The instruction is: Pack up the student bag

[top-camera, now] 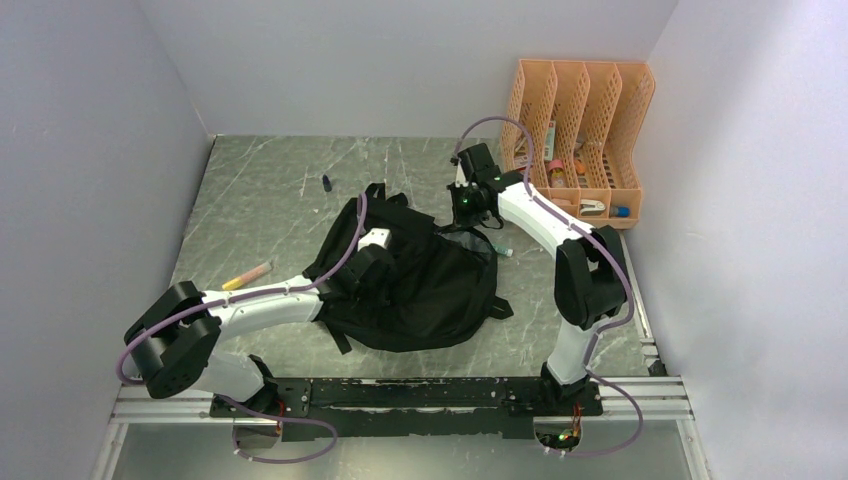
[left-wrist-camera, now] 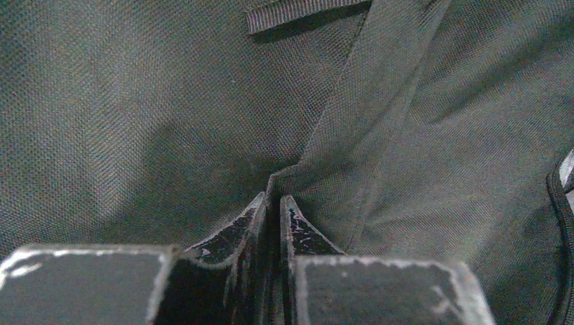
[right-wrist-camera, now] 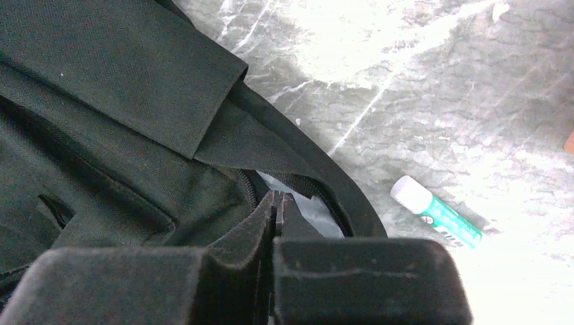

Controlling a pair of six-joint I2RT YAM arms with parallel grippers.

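The black bag [top-camera: 430, 300] lies spread across the middle of the table, its pale-lined opening [top-camera: 467, 241] at the upper right. Low against the bag's left part is my left gripper; its fingers stand close together with a ridge of black fabric running into the narrow gap. Whether they pinch that fabric is unclear. My right gripper is shut, nothing visible between its fingertips, over the opening's zipped edge [right-wrist-camera: 325, 196]. A teal tube with a white cap [right-wrist-camera: 443, 213] rests on the table just right of the bag.
An orange divided rack [top-camera: 625, 195] holding small items stands at the back right. A yellow-orange stick [top-camera: 247, 276] lies at the left, and a small dark object [top-camera: 326, 183] near the back. Bare tabletop [top-camera: 260, 190] shows at the back left.
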